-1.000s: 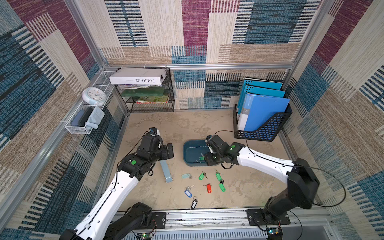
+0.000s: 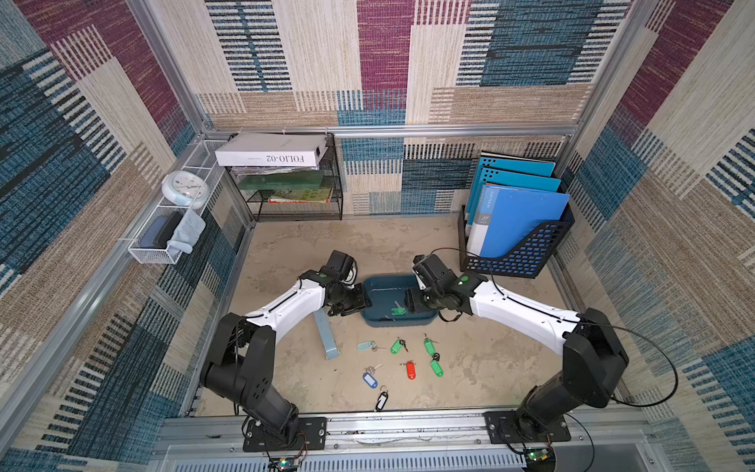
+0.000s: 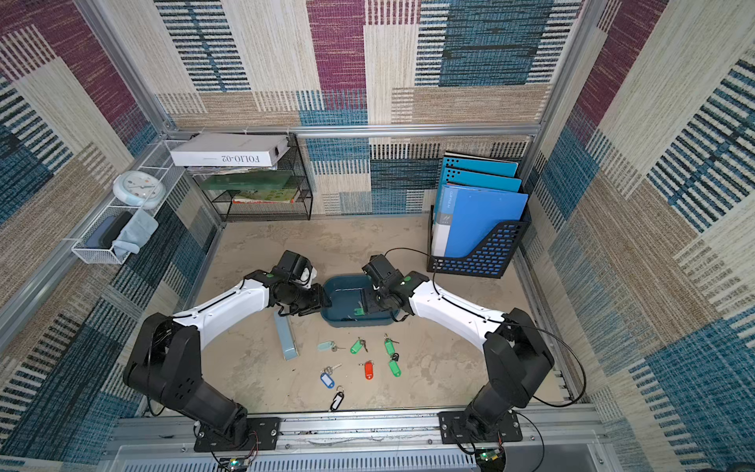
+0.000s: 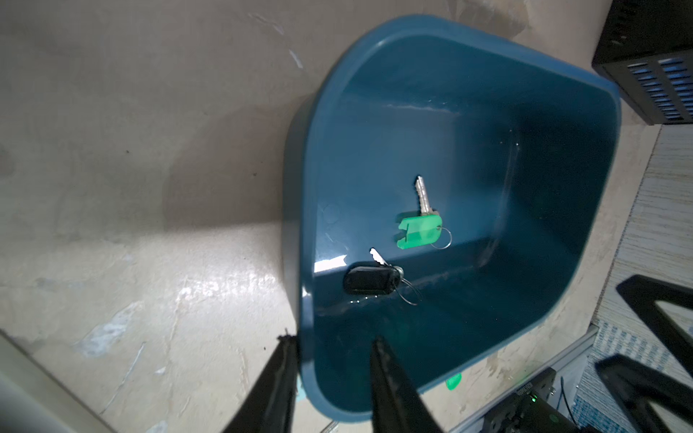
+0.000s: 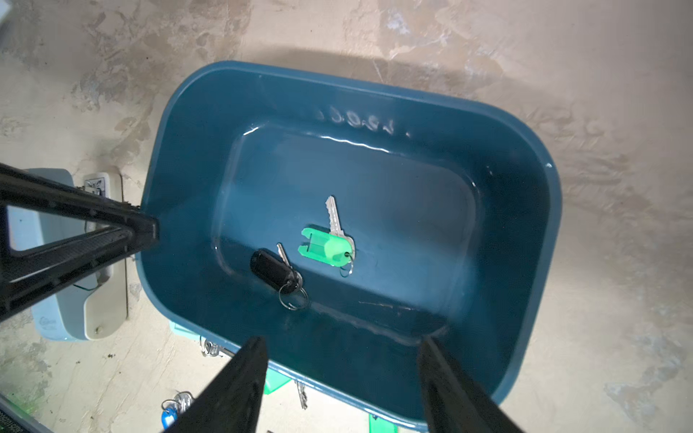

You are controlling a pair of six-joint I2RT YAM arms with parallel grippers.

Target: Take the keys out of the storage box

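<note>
The teal storage box [image 2: 377, 318] holds a key with a green tag [image 5: 325, 245] and a key with a black tag [image 5: 273, 270]. My left gripper is part open at the box's near rim in the left wrist view, its blurred fingers showing nothing between them. My right gripper is open over the box's edge, nothing between its fingers.
Several tagged keys, including a red one [image 2: 410, 369], lie in front of the box, with a light blue long object [image 2: 326, 336] to its left. A black file holder [image 2: 515, 259] stands back right, a wire shelf [image 2: 295, 206] back left.
My left gripper has moved rightward to the box's left end as its arm bent. The right arm shifted slightly and remains over the box.
</note>
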